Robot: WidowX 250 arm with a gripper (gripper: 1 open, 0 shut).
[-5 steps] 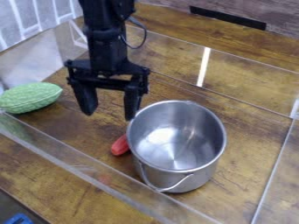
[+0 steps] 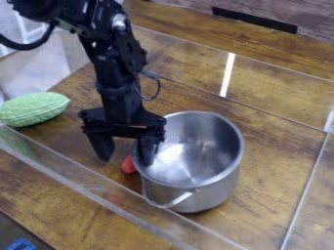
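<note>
The black gripper [image 2: 125, 146] is low over the table, just left of the steel pot [image 2: 198, 161], with its right finger at the pot's near-left rim. A small red object [image 2: 129, 164] lies on the wood beside the pot, just below and between the fingers. The fingers look apart, though whether anything is between them is hard to tell. The pot stands upright with its handle hanging on the front side.
A green corn-like object [image 2: 33, 108] lies at the left. Clear strips cross the wooden table [image 2: 274, 68], which is free at the back and right. A blue item [image 2: 19, 244] shows at the bottom-left corner.
The gripper has come down toward the red object and the pot's left rim. The pot has shifted slightly up and left in the view.
</note>
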